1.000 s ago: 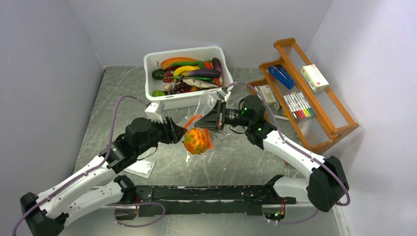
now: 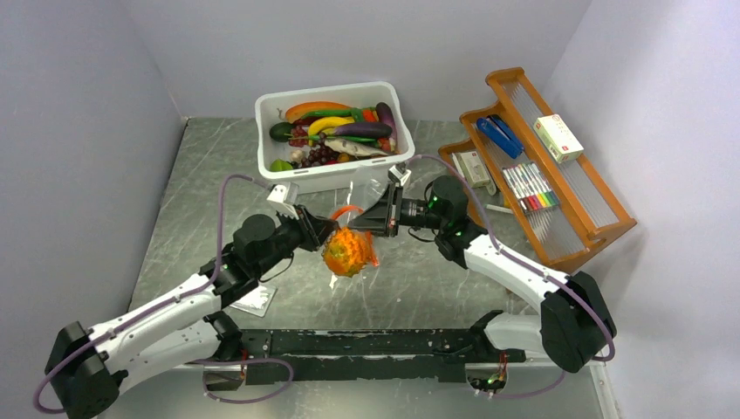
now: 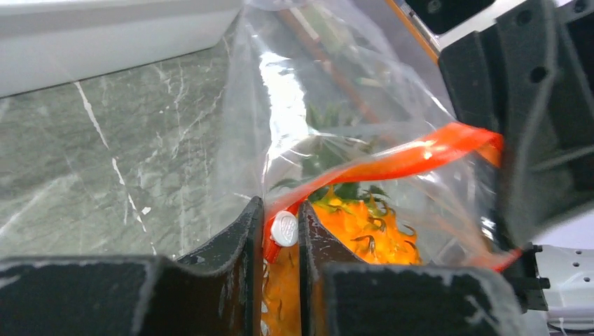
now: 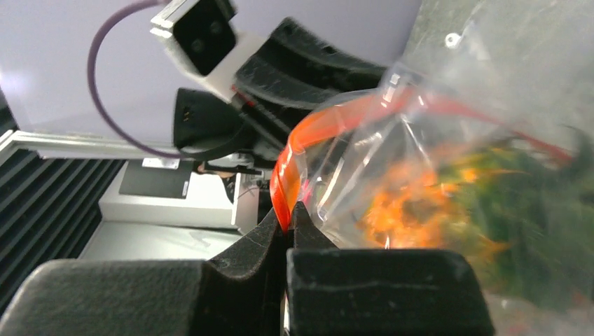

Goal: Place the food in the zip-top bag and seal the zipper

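A clear zip top bag [image 3: 308, 105] with an orange zipper strip [image 3: 406, 157] hangs between my two grippers, holding a spiky orange and green fruit [image 2: 347, 250] low down. My left gripper is shut on the bag's zipper edge, a white slider visible at its fingertips. My right gripper is shut, with the orange strip running into the tips of its fingers. The fruit shows blurred through the plastic in the right wrist view.
A white bin of produce [image 2: 272, 175] stands behind the grippers. A wooden shelf [image 2: 593, 218] with boxes and markers is at the right. A pale packet [image 2: 253, 301] lies at the front left. Left counter is otherwise clear.
Since about a second ago my left gripper and arm have moved a little to the right toward the bag. The fruit and bag have shifted slightly.
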